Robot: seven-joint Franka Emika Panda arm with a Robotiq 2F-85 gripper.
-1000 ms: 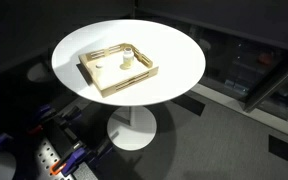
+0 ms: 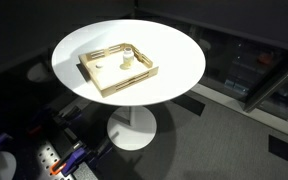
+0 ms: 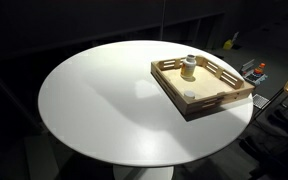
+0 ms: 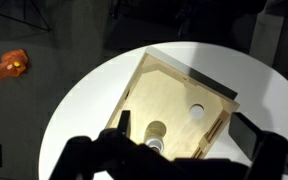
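A shallow wooden tray [image 2: 102, 82] with slotted sides sits on a round white table. Inside it stands a small pale jar [image 3: 189, 66], upright. A round white lid-like disc [image 4: 197, 111] lies flat on the tray floor, apart from the jar. My gripper shows dark in the wrist view, its fingers spread wide over the tray with nothing held. The jar [image 4: 156, 144] is partly hidden behind the gripper body there. In exterior view 1 only part of the arm shows at the lower left; exterior view 2 does not show the gripper.
Much of the white tabletop [image 3: 104, 100] is bare beside the tray. On the floor past the table's edge lies an orange object [image 4: 11, 65]. Small items, one of them orange [image 3: 260, 69], stand beyond the table on the right in exterior view 2.
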